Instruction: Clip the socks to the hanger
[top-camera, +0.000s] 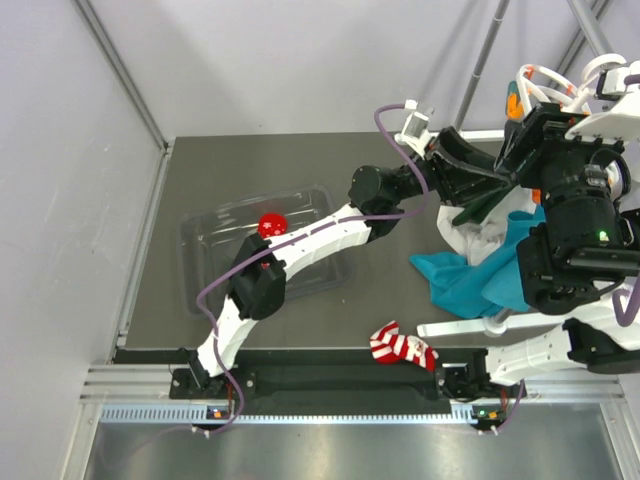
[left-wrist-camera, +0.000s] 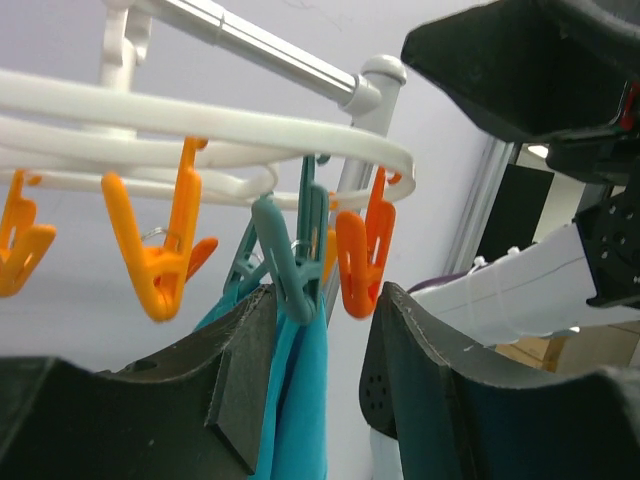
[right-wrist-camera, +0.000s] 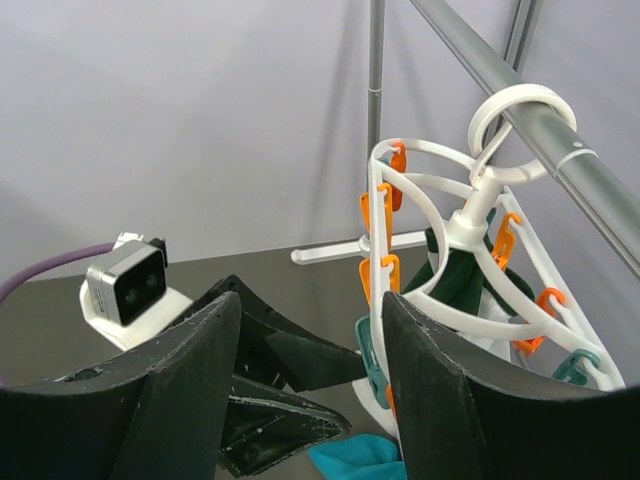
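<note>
In the left wrist view the white hanger (left-wrist-camera: 230, 125) carries orange clips (left-wrist-camera: 155, 260) and a teal clip (left-wrist-camera: 285, 260), with a blue cloth (left-wrist-camera: 300, 400) hanging below it. My left gripper stands open facing the teal clip. My right gripper is around the hanger's edge in its wrist view, partly open; whether it touches a clip is unclear. Both grippers meet at the hanger in the top view. A red-striped sock (top-camera: 400, 345) lies at the front of the table, and blue cloth (top-camera: 450, 275) is under the hanger.
A clear tray (top-camera: 195, 260) with red items sits left of centre beneath the left arm. The stand's grey poles (top-camera: 480, 60) rise at the back right. The grey table (top-camera: 230, 160) is bare at the back left.
</note>
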